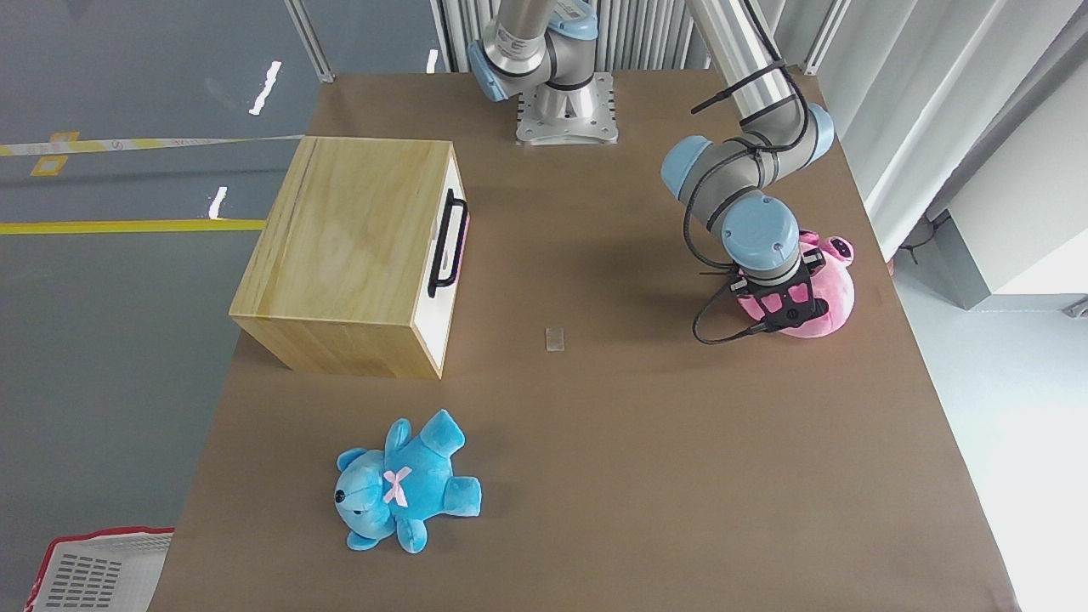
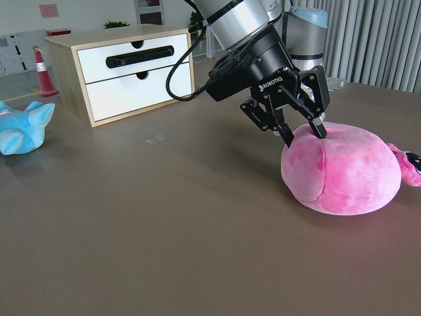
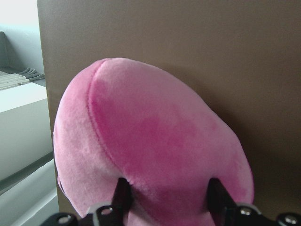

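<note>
The pink plush toy (image 1: 831, 296) lies at the table's right side. My gripper (image 2: 303, 138) is down on top of it, fingertips pressed against the plush in the left view; in the wrist view both fingers sit against the pink fabric (image 3: 150, 132), apart from each other, and whether they grip it is unclear. In the front view the arm hides much of the toy. A blue teddy bear (image 1: 428, 479) with a pink bow lies at the table's front left.
A wooden cabinet (image 1: 347, 224) with white drawer fronts and black handles stands on the left. A red-rimmed basket (image 1: 102, 571) is beside the table at lower left. The middle and front right of the table (image 1: 714, 469) are clear.
</note>
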